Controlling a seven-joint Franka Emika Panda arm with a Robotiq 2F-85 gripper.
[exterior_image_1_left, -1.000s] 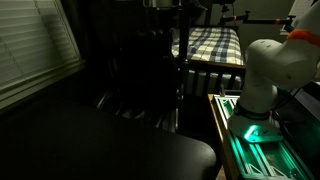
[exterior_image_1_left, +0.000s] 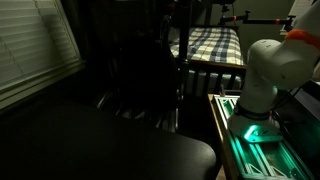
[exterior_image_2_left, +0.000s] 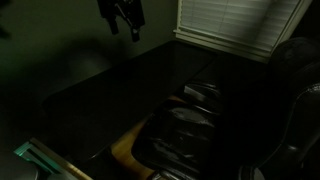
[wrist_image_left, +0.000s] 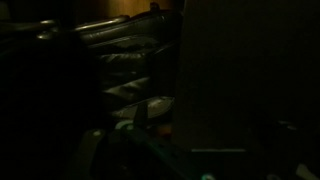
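Observation:
The room is very dark. In exterior view 2 my gripper (exterior_image_2_left: 124, 30) hangs at the top, above the black table, as a dark shape pointing down. Its fingers are too dim to judge the gap between them, and no held object can be made out. The wrist view shows only dark gripper parts along the bottom and a shiny black chair (wrist_image_left: 125, 65) on the left. On the right of that view lies a plain dark surface (wrist_image_left: 235, 80), perhaps the tabletop.
A black chair (exterior_image_2_left: 180, 135) stands close to its edge. At the right is the white arm base (exterior_image_1_left: 255, 115) on a green-lit stand. Window blinds (exterior_image_1_left: 35, 45) and a checked bed (exterior_image_1_left: 212, 45) lie farther back.
At the top centre of exterior view 1, the dim arm parts show less than before, so the arm appears to have shifted slightly. Everything else looks the same.

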